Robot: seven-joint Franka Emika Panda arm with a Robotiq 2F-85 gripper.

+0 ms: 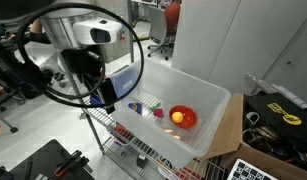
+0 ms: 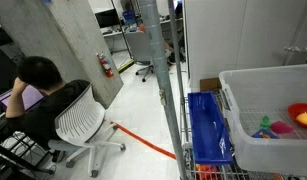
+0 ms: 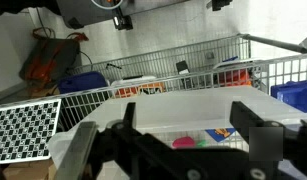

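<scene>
My gripper stands open in the wrist view, its two dark fingers well apart over the edge of the clear plastic bin. Nothing shows held between them. In exterior view 1 the white and black arm reaches in from the upper left, beside and above the bin; the fingertips are hard to make out there. Inside the bin lie a red bowl with something orange in it, a pink piece and several small coloured toys.
The bin rests on a wire rack. A blue tray stands beside it. On the other side are a cardboard box, black bags or cases and a checkerboard. A person sits far off.
</scene>
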